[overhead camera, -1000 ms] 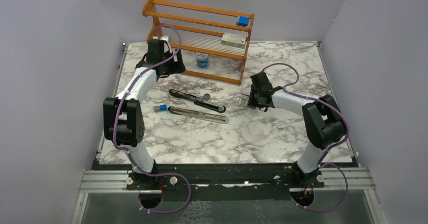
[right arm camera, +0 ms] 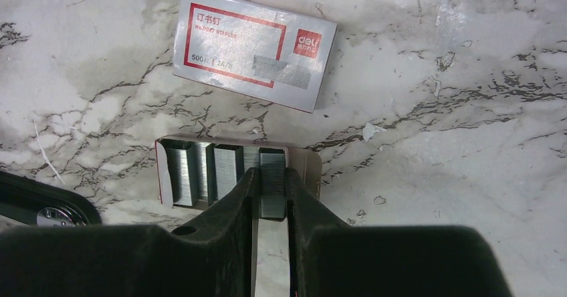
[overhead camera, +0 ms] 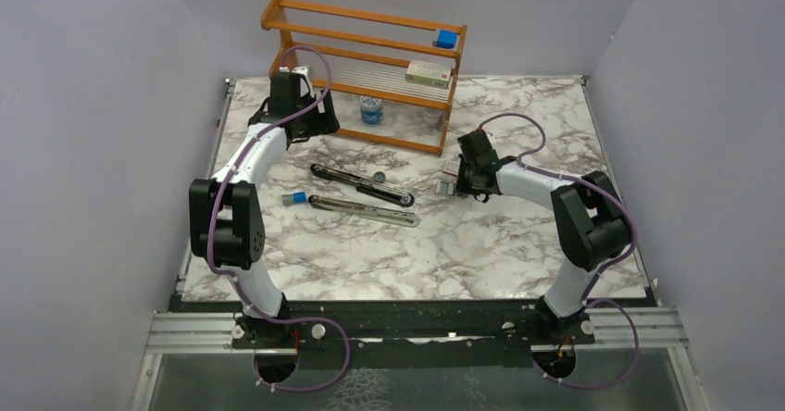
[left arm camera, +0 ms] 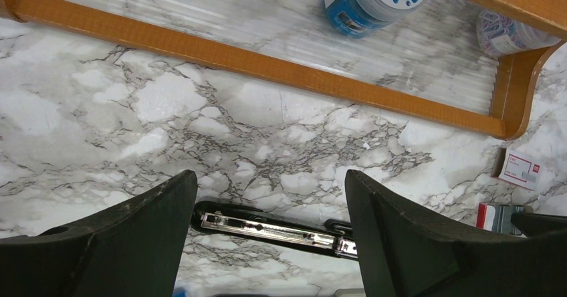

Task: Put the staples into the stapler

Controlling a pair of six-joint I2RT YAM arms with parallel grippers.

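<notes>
In the right wrist view, my right gripper is shut on a strip of staples (right arm camera: 272, 200). This strip is over the right part of an open staple box (right arm camera: 160, 176), where several more strips (right arm camera: 228, 164) show in a row. I cannot tell whether it is clear of the box. Behind lies the box's white and red cover (right arm camera: 244, 43). Left of that hand, on the table, two staplers lie opened out side by side, one dark and one paler. My left gripper stands open and empty near the shelf.
A wooden shelf (overhead camera: 370, 140) stands at the back, holding a blue-labelled jar (left arm camera: 354, 6) and a pale green box (overhead camera: 429, 73). A small blue and grey item (overhead camera: 294, 198) lies left of the staplers. The front of the table is bare.
My right arm has shifted very slightly, and a little more of the staple box shows beside the hand. The left arm and the staplers are unmoved.
</notes>
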